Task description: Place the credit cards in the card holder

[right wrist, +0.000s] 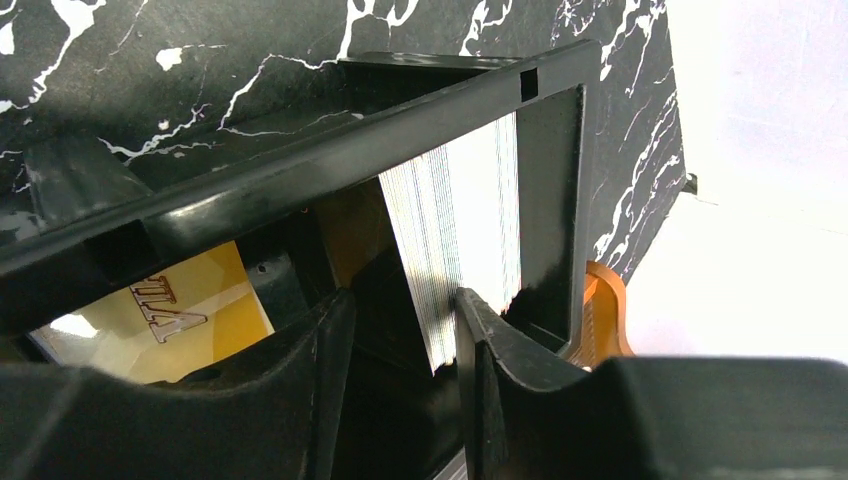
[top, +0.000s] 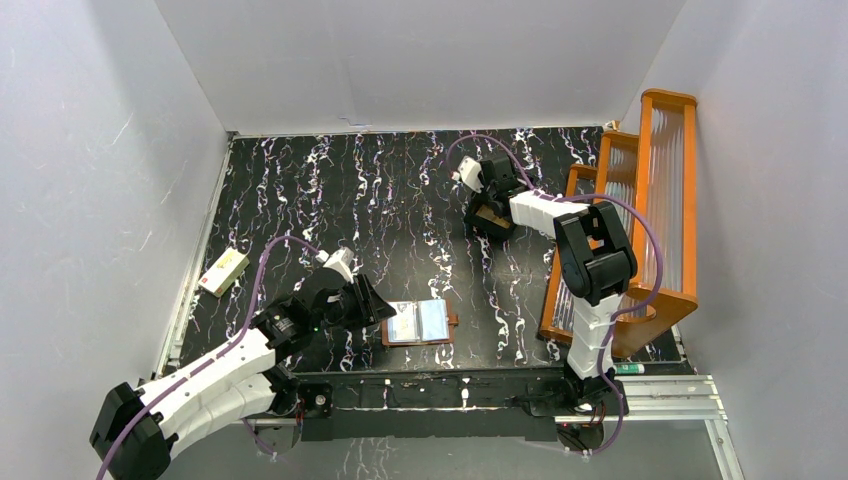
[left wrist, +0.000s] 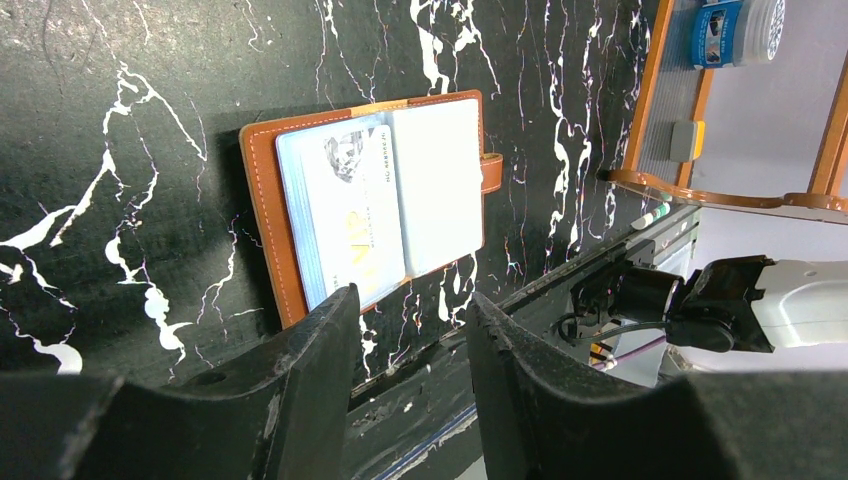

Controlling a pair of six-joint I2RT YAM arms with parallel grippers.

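The brown card holder lies open on the black marbled table, with a printed card showing in its left sleeve and a plain pale sleeve on its right. My left gripper is open near the holder's front edge, its fingers empty. In the right wrist view, a stack of white cards leans inside a black box. Over that box my right gripper stands open, one finger overlapping the stack's lower edge. Whether that finger touches the cards, I cannot tell.
A yellow card or packet occupies the box's other side. The wooden rack stands along the right side, close to my right arm. At the far left lies a pale small box. Open table separates the holder and black box.
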